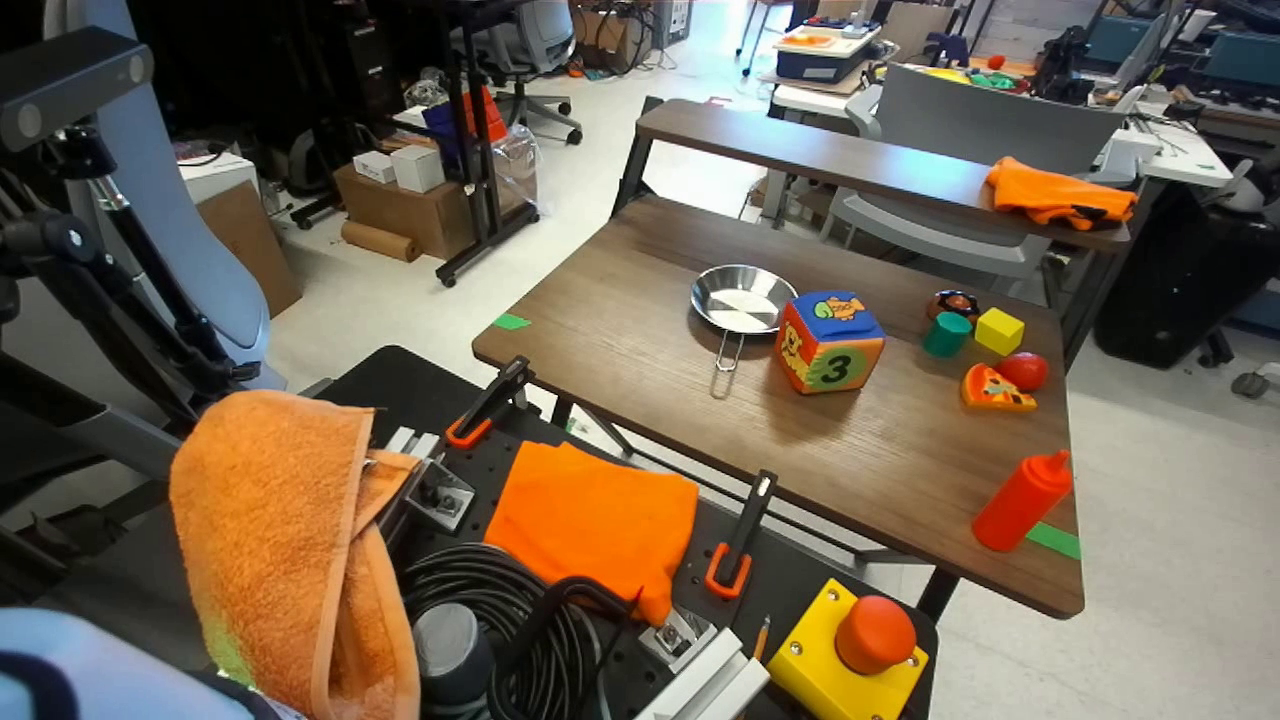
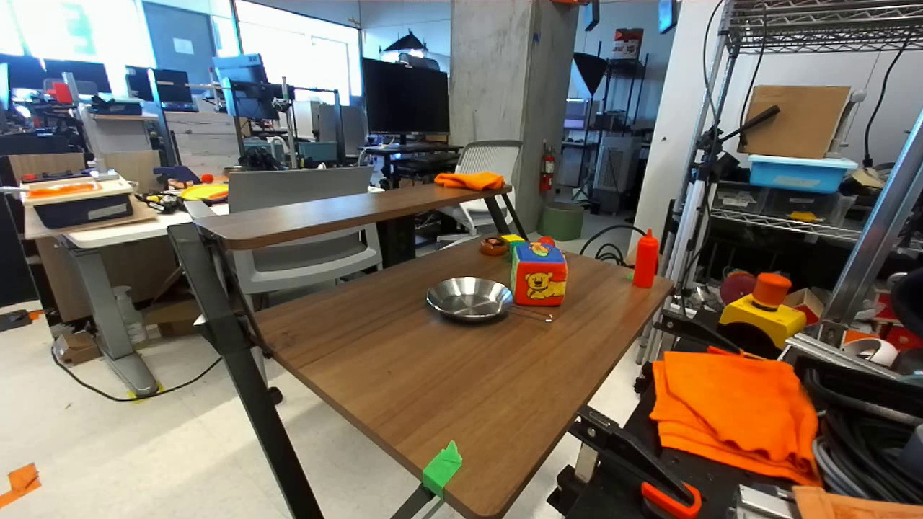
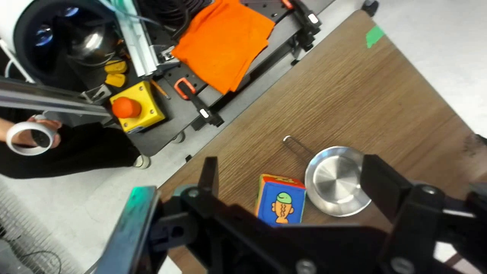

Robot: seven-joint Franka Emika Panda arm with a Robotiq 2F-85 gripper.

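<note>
My gripper stands open in the wrist view, its black fingers wide apart and nothing held. Looking down past them, I see the soft picture cube [image 3: 281, 203] and a shiny metal pan [image 3: 338, 179] on the table below, between the two fingers in the image. The pan's thin wire handle points toward the table's front edge. In exterior view 1 the cube [image 1: 830, 342] rests right beside the pan [image 1: 743, 298]; the gripper's fingertips show at the top edge of exterior view 2.
At the table's right stand a red bottle [image 1: 1021, 500], a green cylinder [image 1: 947, 335], a yellow block [image 1: 998, 331], a red ball [image 1: 1023, 371] and a toy pizza slice [image 1: 997, 390]. A raised shelf [image 1: 828, 157] spans the back. The table's left half holds the pan.
</note>
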